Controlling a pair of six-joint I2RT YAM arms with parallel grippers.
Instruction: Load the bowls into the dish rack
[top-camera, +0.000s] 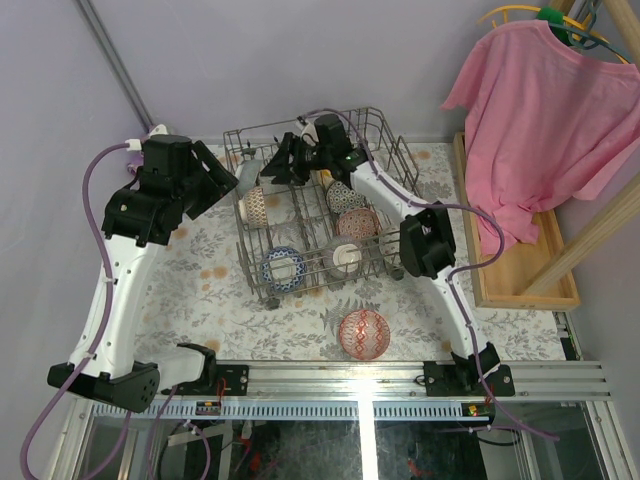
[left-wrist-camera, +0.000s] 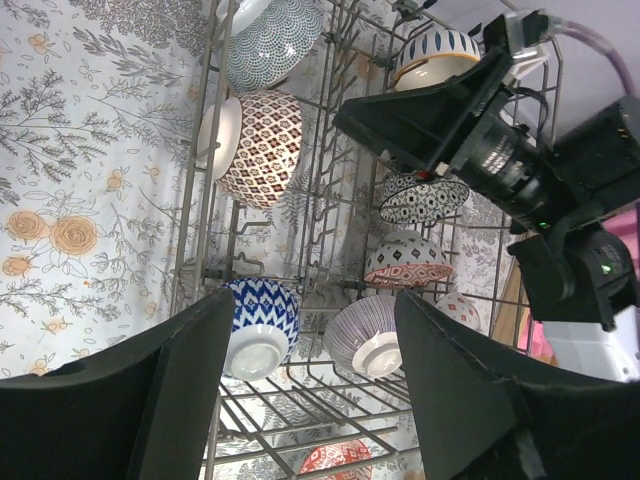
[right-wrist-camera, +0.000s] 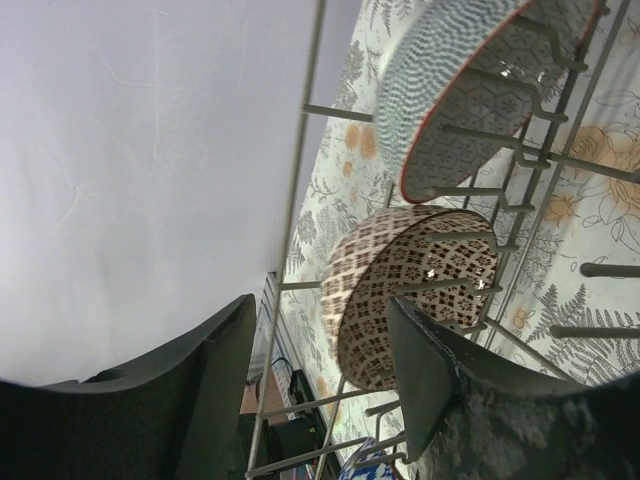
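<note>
A brown-patterned bowl stands on its side in the wire dish rack (top-camera: 300, 235), its inside toward the right wrist view. Beside it leans a grey-green bowl (right-wrist-camera: 480, 110) with a red rim. Just right of the brown bowl, my right gripper is open, with no bowl held. On the rack's left side my left gripper hangs open and empty. A blue-patterned bowl (left-wrist-camera: 262, 325) and a purple-lined bowl (left-wrist-camera: 365, 335) rest at the rack's front. On the table before the rack lies a red-patterned bowl (top-camera: 364, 334).
More bowls fill the rack's right side, including a black-and-white bowl (left-wrist-camera: 420, 198) and a red-banded bowl (left-wrist-camera: 408, 258). A wooden tray (top-camera: 530, 290) under a hanging pink shirt (top-camera: 550, 120) stands at right. Table left of the rack is clear.
</note>
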